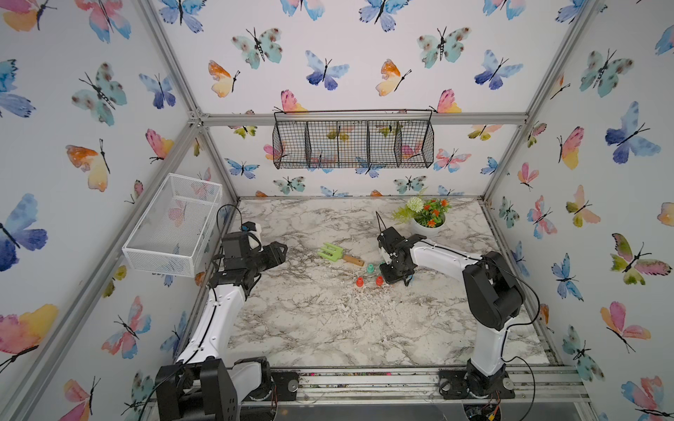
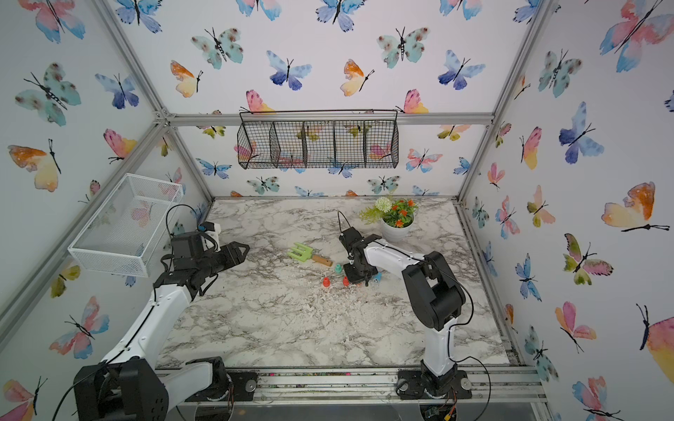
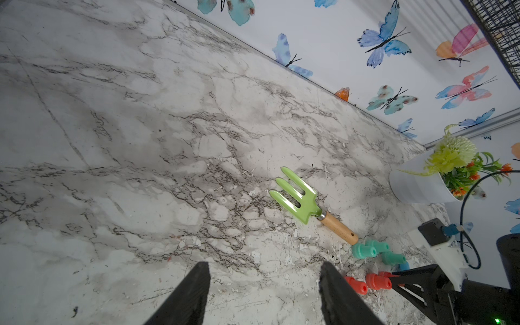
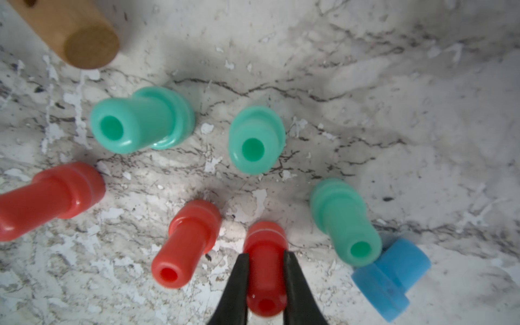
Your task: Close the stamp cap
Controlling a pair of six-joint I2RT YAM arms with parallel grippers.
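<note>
In the right wrist view my right gripper is shut on a red stamp, its holed end toward the camera. Whether that stamp touches the table, I cannot tell. Left of it stand two more red stamps, a near one and a farther one. Green stamps, one at upper left, one in the middle and one at right, form a loose row beyond. A blue piece sits beside the right green one. My left gripper hangs open and empty over the table's left part.
A green hand fork lies with its wooden handle toward the stamps. Behind stands a white flower pot. A white mesh basket hangs at left, a black wire basket at the back. The front table is clear.
</note>
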